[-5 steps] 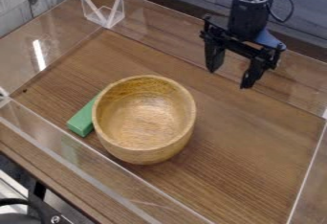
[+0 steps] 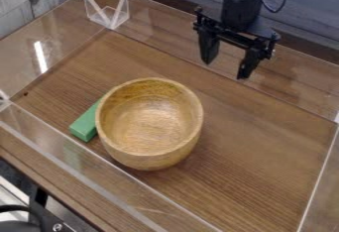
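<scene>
A black robot arm reaches down from the top right, its gripper (image 2: pixel 225 59) open above the bare wooden floor of the workspace, nothing seen between its fingers. A tan round bowl (image 2: pixel 149 142) stands at lower centre-left, empty. A small green block (image 2: pixel 85 124) lies just left of the bowl, partly behind its rim.
A clear plastic piece (image 2: pixel 109 10) sits at the back-left corner. Tray walls border the floor, with cables at the lower left. The wooden floor (image 2: pixel 259 147) right of the bowl is clear.
The gripper has moved back and slightly left, away from the camera. The bowl and green block have not moved.
</scene>
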